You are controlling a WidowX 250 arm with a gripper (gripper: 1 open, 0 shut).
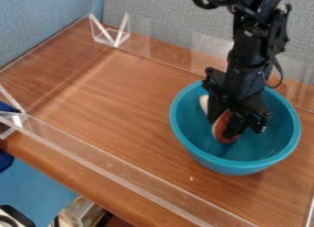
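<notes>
A teal bowl (pixel 211 153) stands on the right part of the wooden table. Inside it are an orange-red object (pixel 223 131) and a pale white piece (pixel 205 102) behind it. My black gripper (pixel 230 119) reaches down into the bowl, its fingers around the orange-red object and shut on it; the fingertips are partly hidden.
The wooden table (pixel 105 111) is clear to the left of the bowl. White brackets (pixel 109 36) stand at its back-left edge. Transparent strips run along the back and front edges. Dark blue items lie off the left edge.
</notes>
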